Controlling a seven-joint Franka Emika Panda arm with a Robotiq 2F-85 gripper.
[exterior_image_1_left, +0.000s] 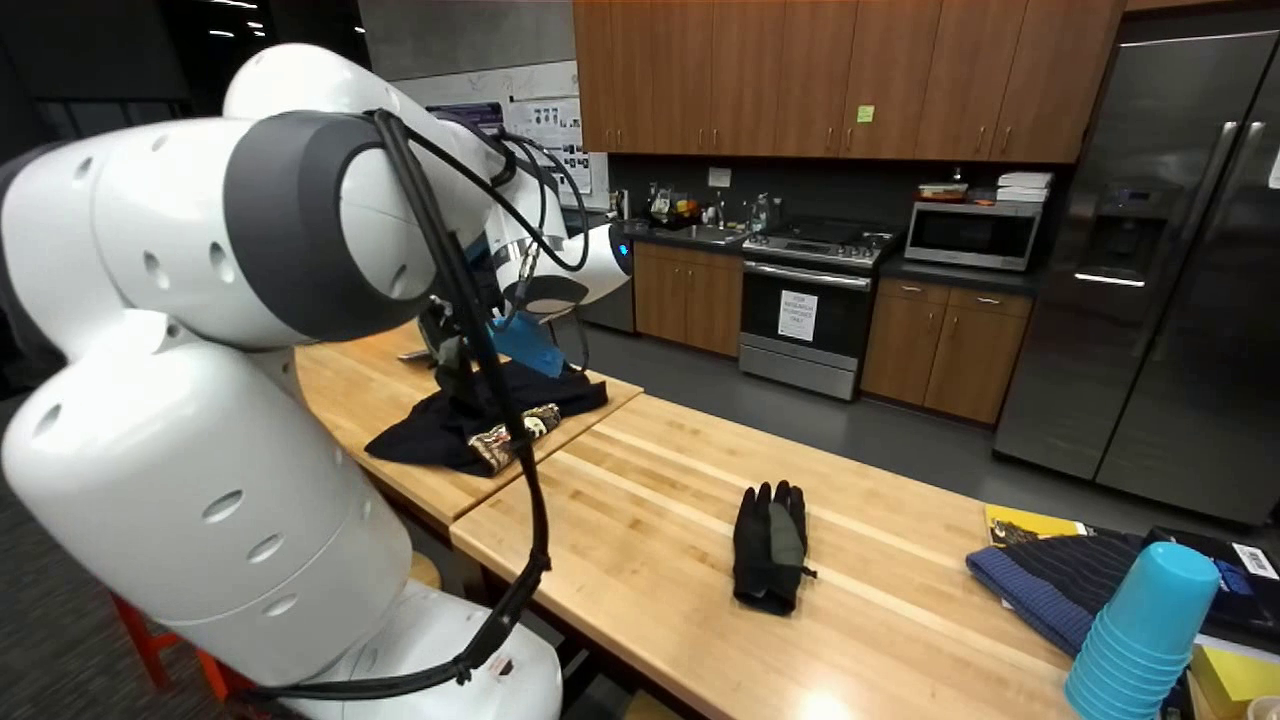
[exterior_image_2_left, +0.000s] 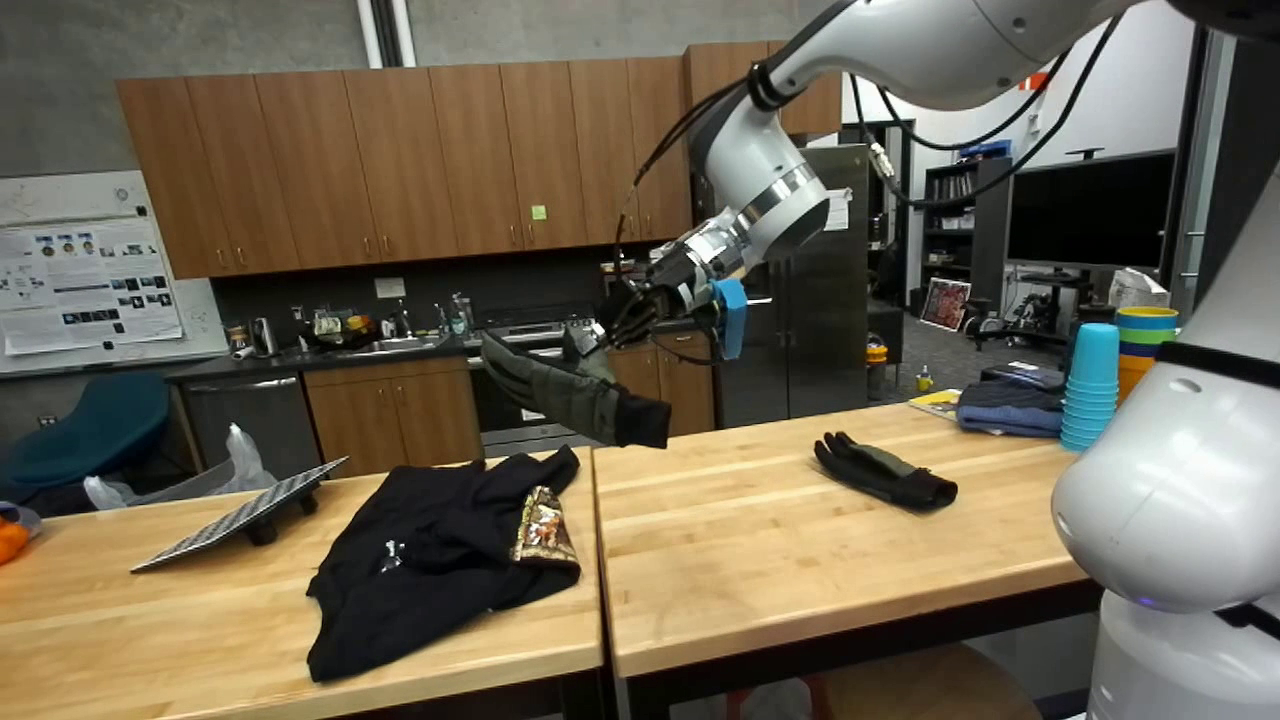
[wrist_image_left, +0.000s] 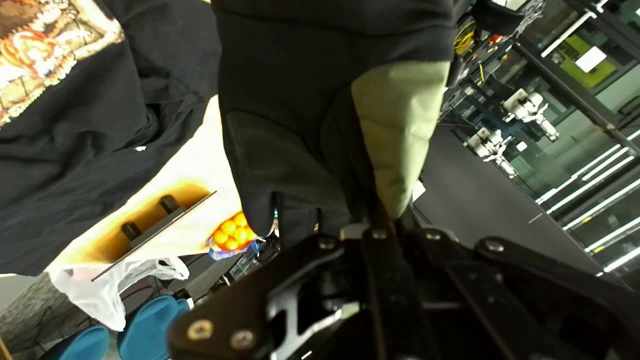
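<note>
My gripper (exterior_image_2_left: 590, 348) is shut on a black and grey glove (exterior_image_2_left: 564, 396), held in the air above the left table in exterior view 2. In the wrist view this glove (wrist_image_left: 282, 90) hangs out from the fingers, its cuff away from the fingers. Below it a black garment (exterior_image_2_left: 444, 540) with a patterned patch lies spread on the table. A second, similar glove (exterior_image_1_left: 770, 546) lies flat on the right table (exterior_image_1_left: 624, 504), fingers toward the kitchen in exterior view 1. In that view my arm largely hides the gripper.
A stack of blue cups (exterior_image_1_left: 1140, 636) and a dark knit hat (exterior_image_1_left: 1056, 582) stand at the right table's far end. A tilted flat panel (exterior_image_2_left: 246, 516) sits on the left table. Bare wood surrounds the lying glove.
</note>
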